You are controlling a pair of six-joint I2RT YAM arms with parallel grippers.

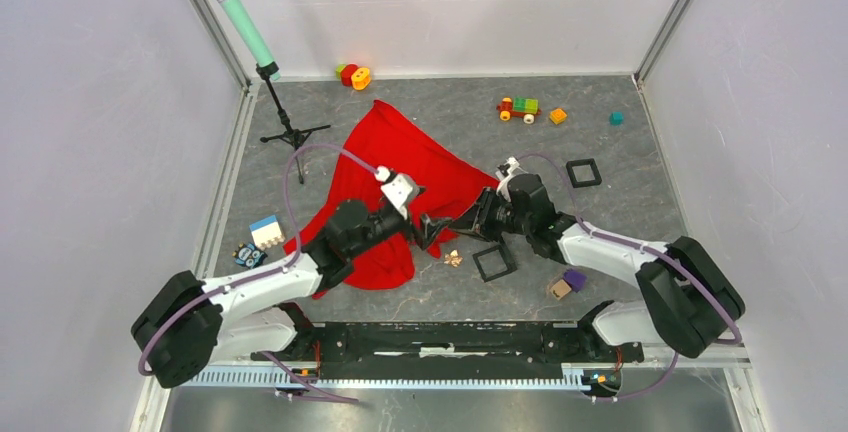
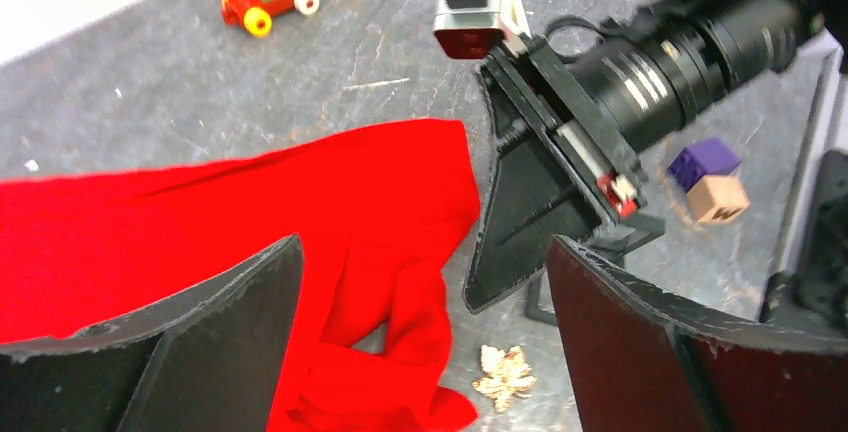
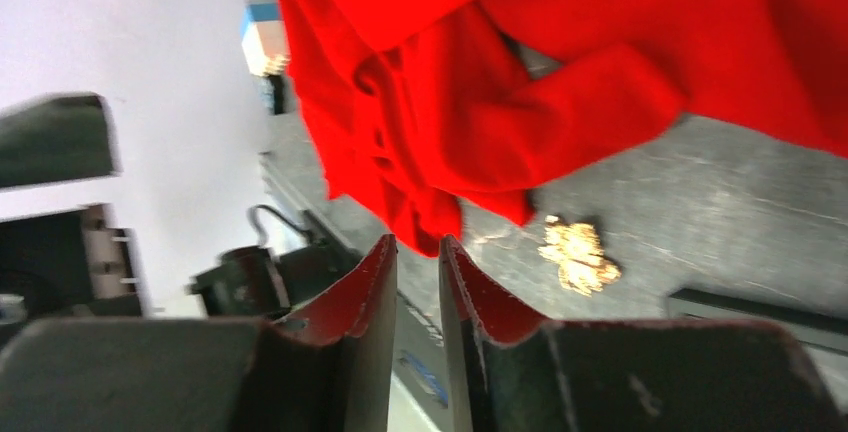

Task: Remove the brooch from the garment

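Note:
The gold brooch [image 1: 453, 258] lies on the grey floor, off the red garment [image 1: 400, 167] and just beyond its near edge. Both wrist views show it clear of the cloth: brooch [image 2: 505, 376] below the right gripper, brooch [image 3: 580, 255] to the right of the right fingertips. My left gripper is spread wide, its fingers [image 2: 225, 322] holding nothing, above the garment's edge. Facing it, my right gripper has a narrow empty gap between its fingers. Neither gripper touches the brooch.
A black square frame [image 1: 494, 262] stands right of the brooch. Purple block [image 1: 574, 279] and tan block [image 1: 560, 289] sit farther right. A toy train [image 1: 518, 109] is at the back; a tripod [image 1: 290, 137] stands left.

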